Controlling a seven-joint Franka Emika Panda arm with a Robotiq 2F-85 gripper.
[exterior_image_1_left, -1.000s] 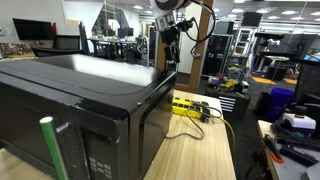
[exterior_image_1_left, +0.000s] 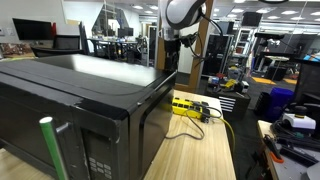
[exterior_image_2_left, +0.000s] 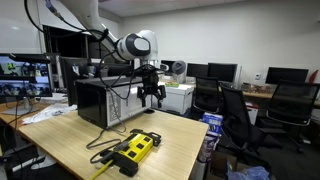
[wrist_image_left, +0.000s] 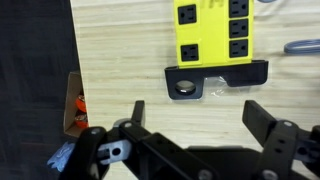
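Note:
In the wrist view my gripper is open, its fingers wide apart with bare wood between them. Just beyond the fingertips lies a yellow power strip (wrist_image_left: 212, 35) with black sockets and a black end bracket. The second exterior view has the gripper (exterior_image_2_left: 154, 97) up in the air, above and apart from the yellow strip (exterior_image_2_left: 136, 148) on the table. A large black microwave (exterior_image_1_left: 90, 105) fills the left of the first exterior view; there the gripper is too small to make out its fingers.
The wooden table (exterior_image_2_left: 185, 138) is clear to the right of the strip. A dark cable (exterior_image_2_left: 106, 148) lies beside it. Past the table edge are a cardboard box (wrist_image_left: 73, 103) on the floor and office chairs (exterior_image_2_left: 245, 115).
The arm has shifted somewhat to the right in the first exterior view, its white link now nearer and larger. The microwave and the yellow strip have not moved.

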